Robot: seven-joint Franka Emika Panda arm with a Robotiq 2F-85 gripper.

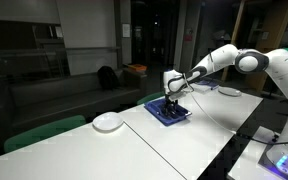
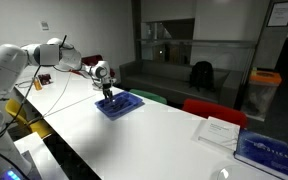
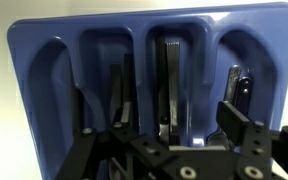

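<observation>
A blue tray with long compartments fills most of the wrist view. Dark, slim utensils lie in it: a long flat black one in a middle slot, others to its left, and black handles in the right slot. My gripper reaches over the near part of the tray, its fingers apart on either side of the middle slot. Nothing appears clamped between them. In the exterior views the gripper points down at the tray; contact cannot be made out.
A white plate stands on the white table left of the tray in exterior view 1. Exterior view 2 has a blue box and a white packet at the far right. Much of the table is clear.
</observation>
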